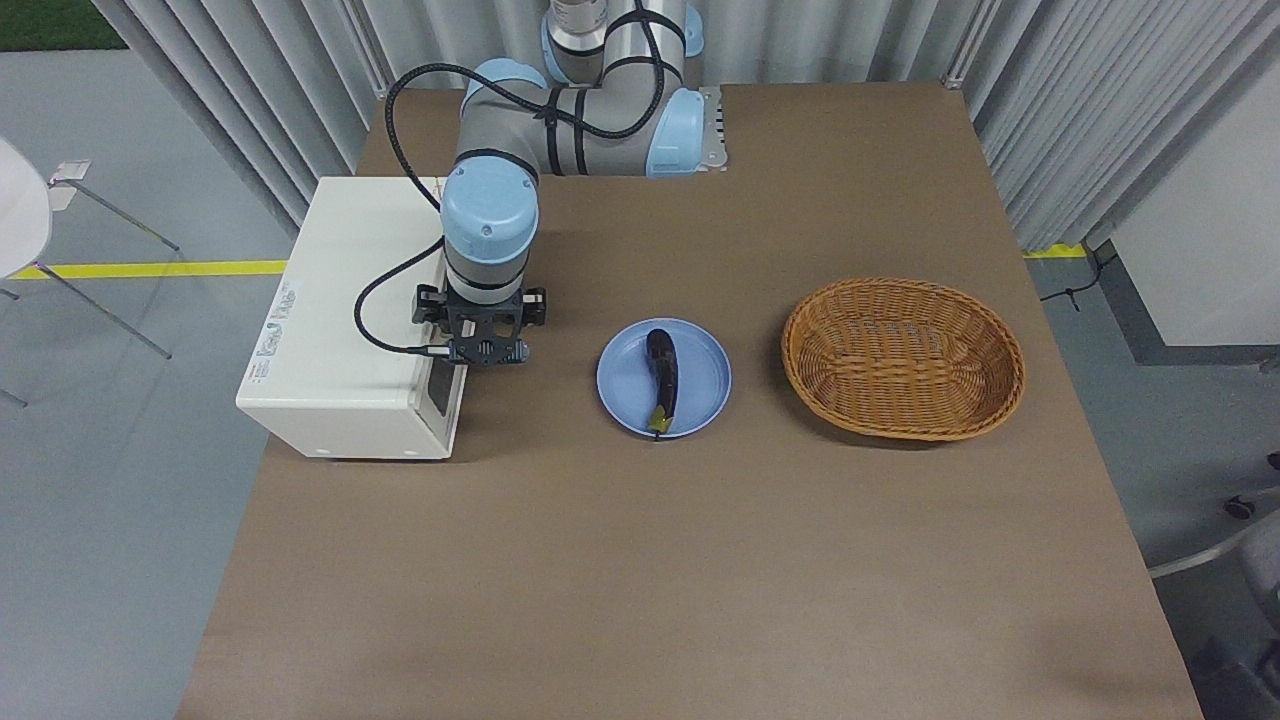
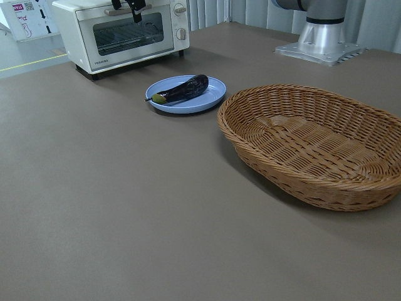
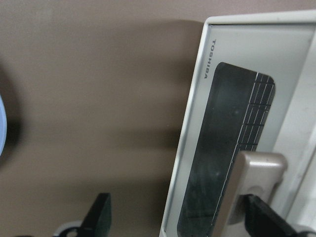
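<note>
A white Toshiba toaster oven (image 1: 330,300) stands on the left of the table, its glass door closed in the left view. My gripper (image 1: 480,336) is at the front of the oven, by the door handle (image 3: 254,177). In the wrist view the two black fingers are spread apart, the right one at the handle; whether they grip it I cannot tell. An eggplant (image 2: 185,89) lies on a blue plate (image 1: 618,384) beside the oven.
A wicker basket (image 1: 902,360) sits to the right of the plate. The front of the table (image 1: 672,588) is clear. The arm's base (image 2: 319,50) is at the back.
</note>
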